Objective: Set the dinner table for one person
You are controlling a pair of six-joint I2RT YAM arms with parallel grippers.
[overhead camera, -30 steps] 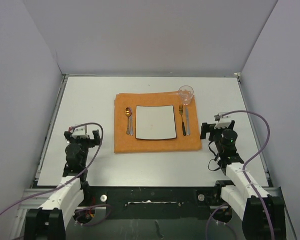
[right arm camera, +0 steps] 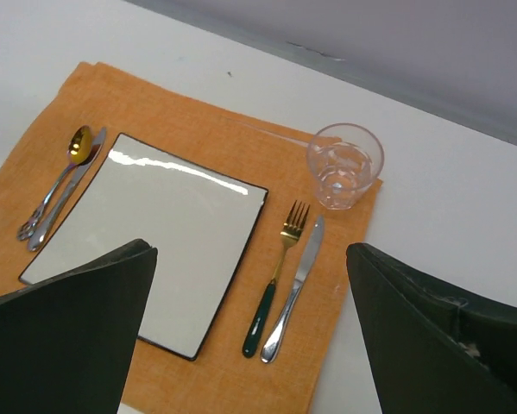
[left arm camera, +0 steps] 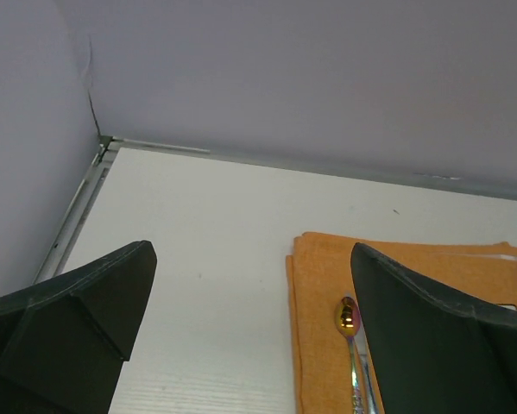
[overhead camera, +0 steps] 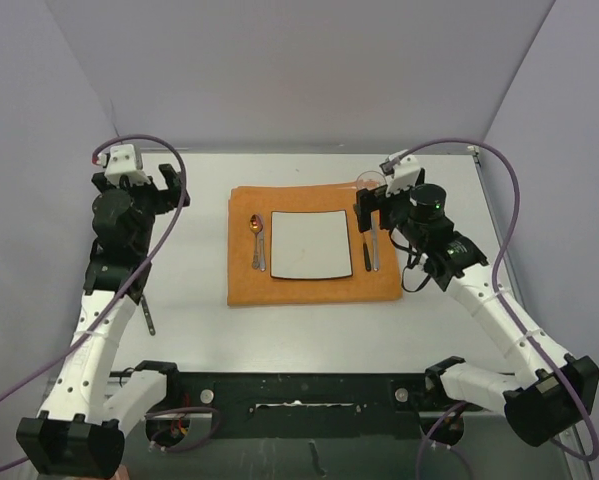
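An orange placemat [overhead camera: 314, 292] lies on the white table with a white square plate [overhead camera: 310, 245] at its middle. Left of the plate are a spoon [overhead camera: 255, 240] and a knife [overhead camera: 261, 250], side by side. To its right lie a green-handled fork [right arm camera: 278, 280] and a second knife [right arm camera: 297, 289]. A clear glass [right arm camera: 344, 166] stands at the mat's upper right corner. My right gripper is open above the mat's right side, nothing between its fingers. Open and empty, my left gripper hangs over the table left of the mat.
A small dark stick-like object [overhead camera: 148, 315] lies on the table beside the left arm. Walls bound the table at the back and both sides. Bare table shows in front of the mat and to its left.
Both arms have moved toward the back of the table. The right gripper now covers part of the fork and glass in the top view. The tableware has stayed in place.
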